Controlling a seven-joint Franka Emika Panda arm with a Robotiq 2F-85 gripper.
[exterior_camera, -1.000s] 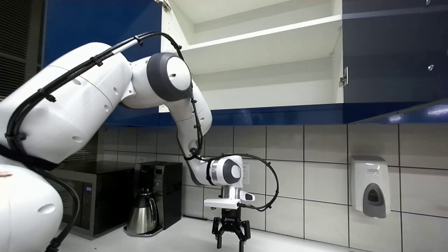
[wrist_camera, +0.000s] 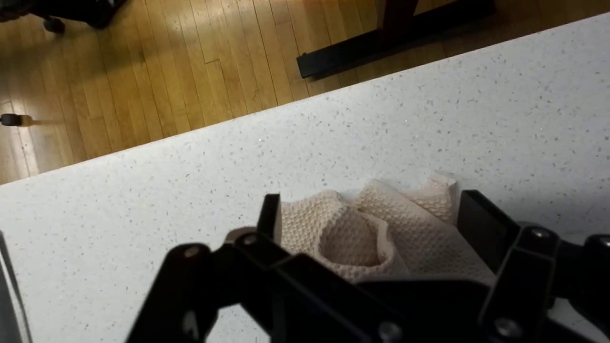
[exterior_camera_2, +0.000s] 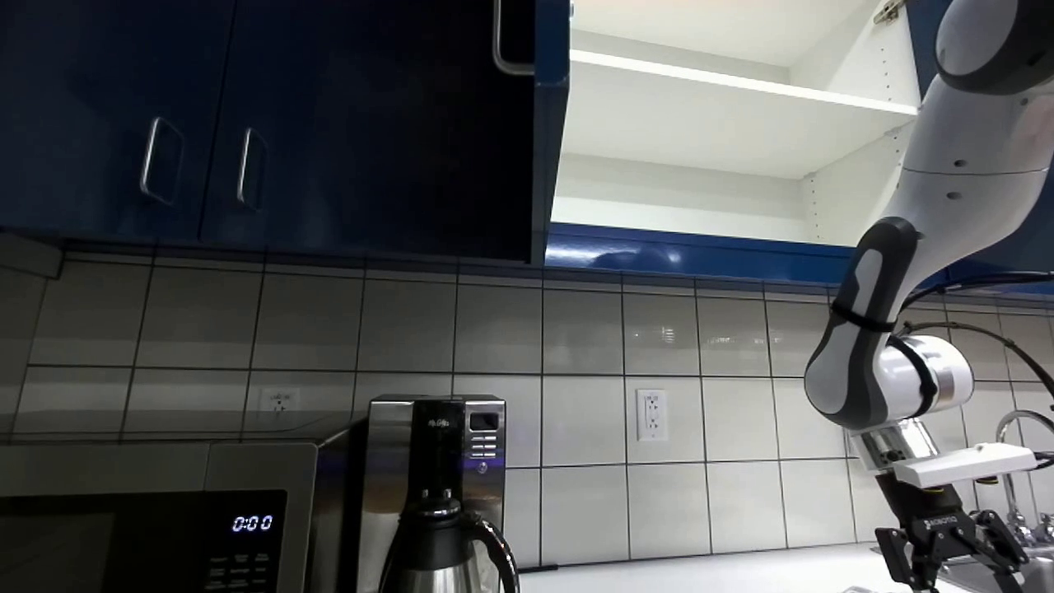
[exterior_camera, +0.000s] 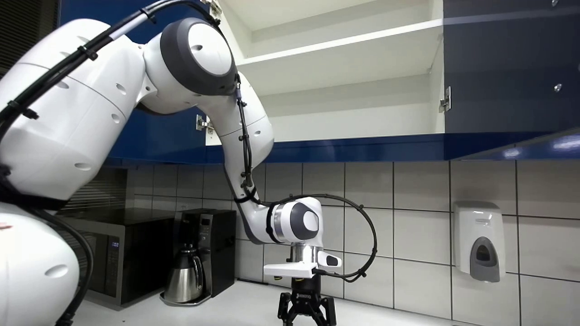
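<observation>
A beige waffle-weave cloth (wrist_camera: 420, 228) lies crumpled on the white speckled counter (wrist_camera: 228, 166) in the wrist view. My gripper is over it with its fingers wide apart, one at each side of the cloth. Part of the cloth is hidden behind the gripper's body. In exterior view 1 the gripper (exterior_camera: 307, 320) points down over the counter, its fingertips cut off by the lower edge. Exterior view 2 has the gripper (exterior_camera_2: 963, 585) at the lower right, near the sink; the cloth cannot be made out in either exterior view.
A coffee maker (exterior_camera: 221, 250) with a steel carafe (exterior_camera: 183, 280) and a microwave (exterior_camera: 117, 255) stand at the left. Above, an open cupboard (exterior_camera: 348, 111) shows bare shelves. A soap dispenser (exterior_camera: 479, 239) hangs on the tiled wall. A faucet (exterior_camera_2: 1009, 445) rises by the sink.
In exterior view 1 my gripper has moved lower and slightly to the right. The elbow has swung up and to the left. Both fingers remain spread.
</observation>
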